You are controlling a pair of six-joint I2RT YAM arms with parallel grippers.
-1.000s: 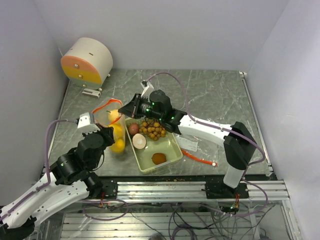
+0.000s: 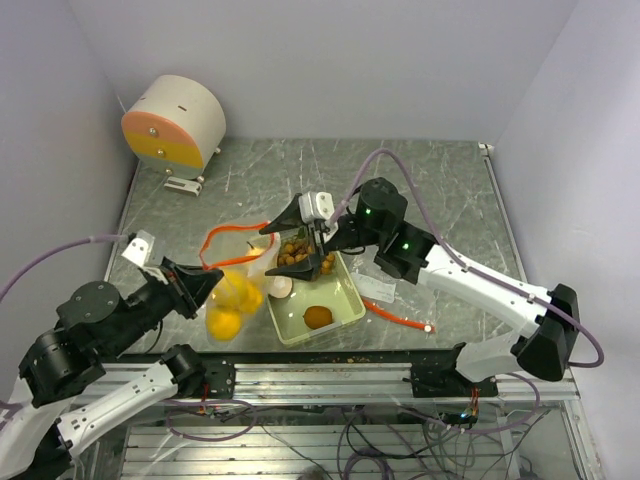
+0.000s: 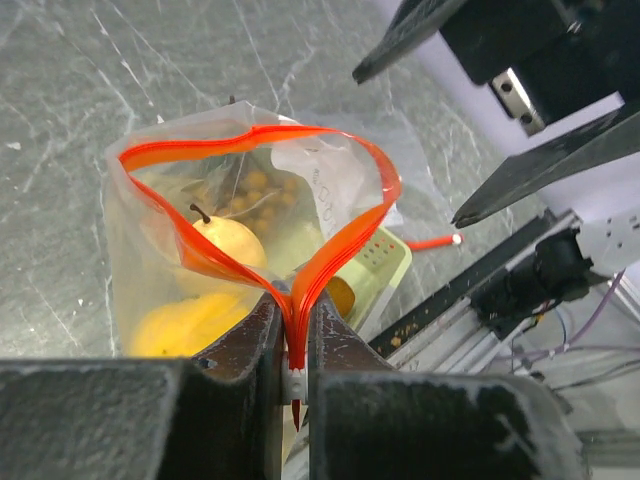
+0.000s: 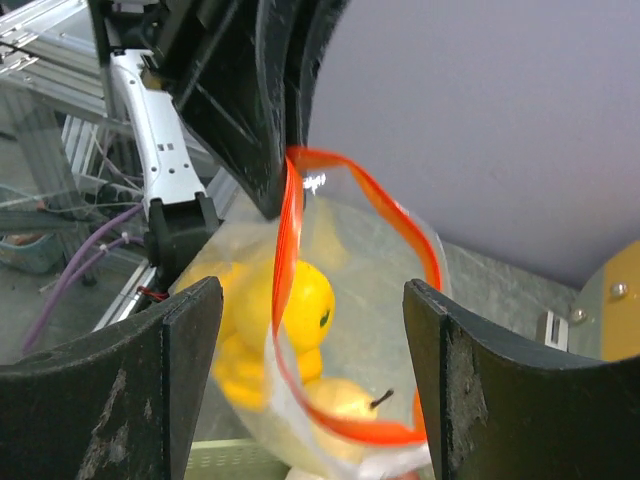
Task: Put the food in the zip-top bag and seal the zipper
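Note:
A clear bag with an orange zip rim [image 3: 170, 152] hangs from my left gripper [image 2: 192, 288], which is shut on one end of that rim. The bag's mouth gapes wide. Inside it are yellow fruits [image 2: 225, 322] and a pear [image 3: 230, 240] with a dark stem. My right gripper [image 2: 298, 242] stands open over the tray, its fingers [image 4: 165, 370] spread at the far side of the bag's mouth. In the right wrist view the orange rim [image 4: 388, 432] shows in the gap beyond those fingers; whether they touch it, I cannot tell.
Beneath my right gripper lies a pale green tray [image 2: 352, 312] holding a brown fruit [image 2: 318, 317], a whitish round piece [image 2: 281, 287] and a bunch of small round fruits [image 2: 327, 264]. An orange strip [image 2: 400, 319] lies right of it. A striped box [image 2: 175, 125] stands back left.
My right gripper let go of the bag's rim, opened, and moved right. The left gripper went left.

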